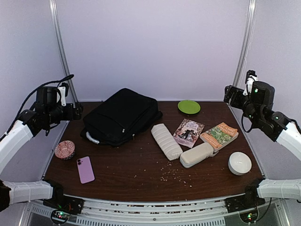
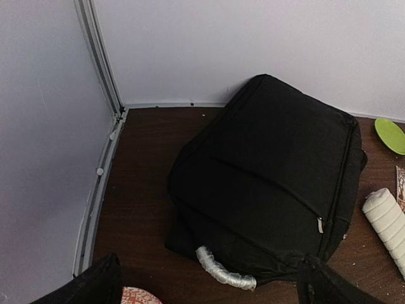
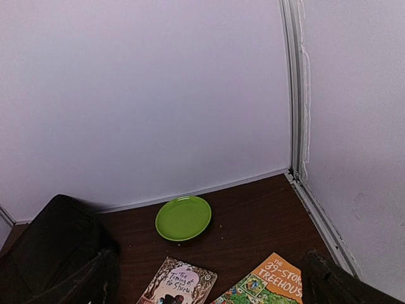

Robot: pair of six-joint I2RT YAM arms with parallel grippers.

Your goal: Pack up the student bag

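A black bag point(image 1: 123, 115) lies flat at the back left of the table, its white-wrapped handle point(image 2: 224, 275) pointing toward the front. Right of it are a cream quilted pouch point(image 1: 166, 141), a brown-pink book point(image 1: 188, 132), a second cream case point(image 1: 196, 155) and an orange-green book point(image 1: 219, 135); the case's end touches or overlaps that book's corner. My left gripper is raised at the left side, apart from the bag, open and empty. Up on the right side, my right gripper is also open, with nothing between its fingers.
A green plate point(image 1: 189, 107) sits at the back edge. A white bowl point(image 1: 240, 163) stands front right; a patterned red bowl point(image 1: 65, 149) and a purple phone point(image 1: 85, 170) lie front left. Crumbs point(image 1: 170, 172) are scattered on the otherwise clear front middle.
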